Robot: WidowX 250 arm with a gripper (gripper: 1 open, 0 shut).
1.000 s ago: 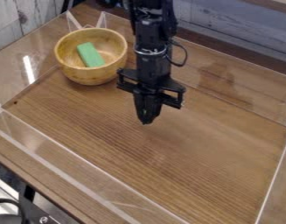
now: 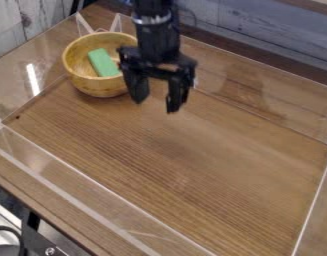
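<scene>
A black robot arm (image 2: 158,45) reaches down from the top centre, blurred by motion. Its gripper (image 2: 156,92) is over the wooden surface, just right of a tan bowl (image 2: 119,45); its two fingers are spread open, and no object shows between them. A green block (image 2: 102,62) sits inside the bowl, roughly in the middle.
The wooden tray floor (image 2: 193,180) is bare across the middle, right and front. Pale walls stand at the back, and thin white lines border it at the sides. A dark cable lies at the bottom left, outside the tray.
The arm and gripper have moved up in the view, toward the back, and now appear blurred. The bowl and green block look unchanged.
</scene>
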